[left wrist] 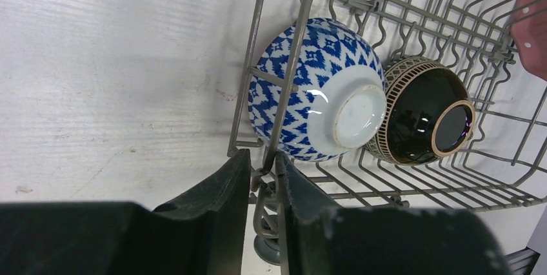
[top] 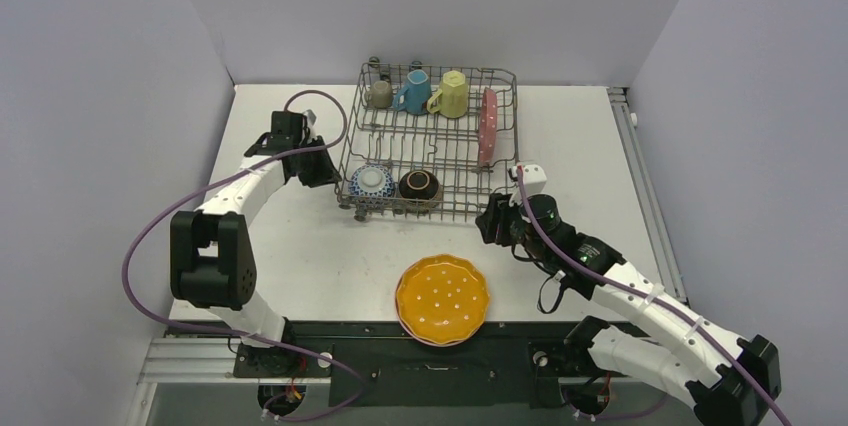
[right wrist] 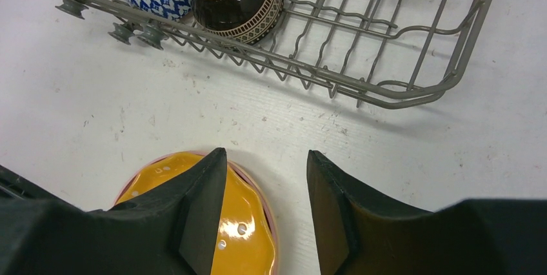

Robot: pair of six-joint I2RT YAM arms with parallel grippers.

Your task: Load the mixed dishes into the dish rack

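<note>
The wire dish rack holds a blue-and-white bowl and, beside it, a black bowl, both tipped with their bases showing, along its front row. My left gripper is at the rack's front left corner, shut on a rack wire. Near the rack's front right corner my right gripper stands open, nothing between its fingers. An orange scalloped plate with white dots lies at the table's front edge; a pink rim shows beneath it.
Along the rack's back stand a grey cup, a blue mug and a yellow mug. A pink dish stands upright at the rack's right side. The rack's middle is free.
</note>
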